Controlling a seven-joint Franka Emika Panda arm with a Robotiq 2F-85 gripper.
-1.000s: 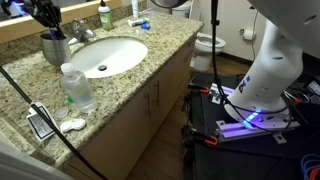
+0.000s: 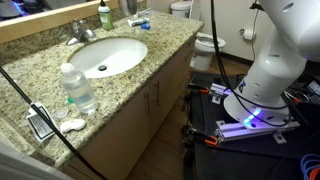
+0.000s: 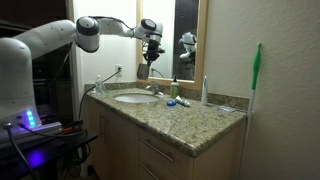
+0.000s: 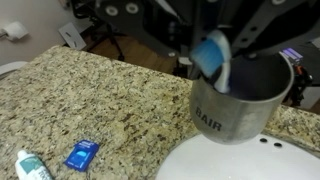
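A grey metal cup with "BAIR" lettered on its side fills the right of the wrist view. My gripper is shut on its near rim, where a blue and white patch shows. In exterior view 2 the cup hangs upright below the gripper, well above the counter and the sink. Only a dark part of the cup shows at the top edge of exterior view 1. How much the cup holds inside cannot be made out.
A blue packet and a white-teal tube lie on the granite counter. A clear bottle stands left of the sink, with a soap bottle behind it. The faucet rises at the sink's back edge.
In exterior view 1 the cup has moved from the left counter, past the faucet and soap bottle, toward the upper right, and has risen to the frame's edge with my gripper.
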